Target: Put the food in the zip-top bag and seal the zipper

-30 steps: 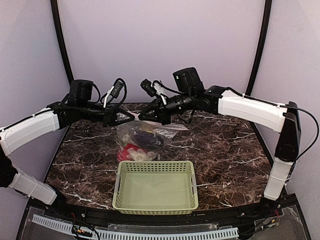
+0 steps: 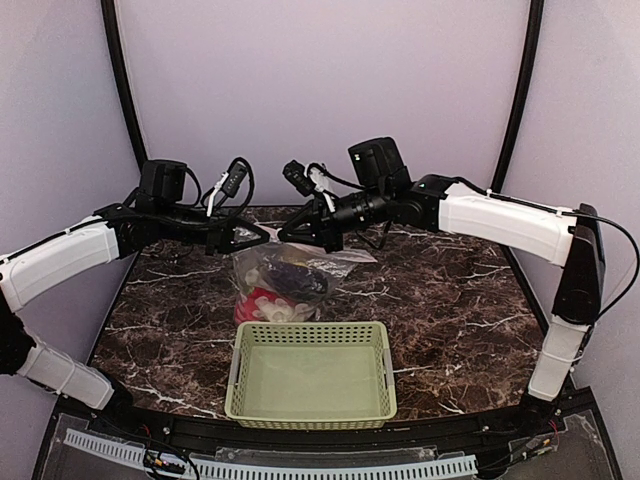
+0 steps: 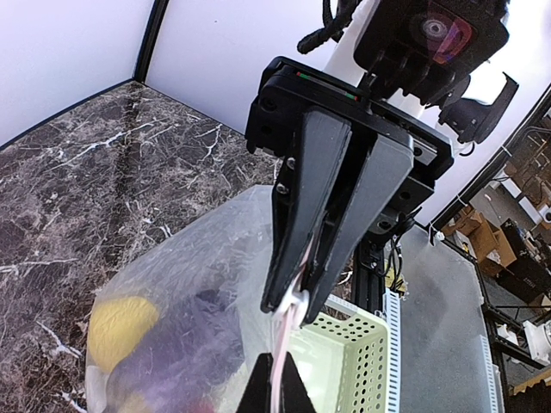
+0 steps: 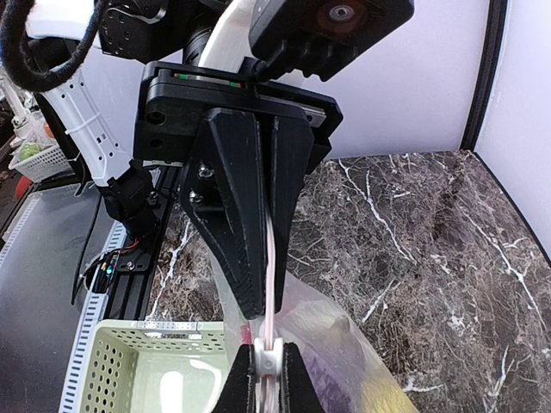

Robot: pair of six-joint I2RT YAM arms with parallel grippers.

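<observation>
A clear zip top bag stands behind the basket, red, white and dark items inside; the left wrist view shows yellow and purple food through its plastic. Both grippers meet at the bag's top edge. My left gripper is shut at the zipper strip, beside the white slider. My right gripper is shut on the zipper's slider, with the pink strip running between its fingers in both wrist views. The two sets of fingertips nearly touch.
A pale green plastic basket sits empty at the front middle of the marble table. The table is clear to either side, with walls around the sides and back.
My right arm sits very slightly lower than a second ago. Otherwise little visible change.
</observation>
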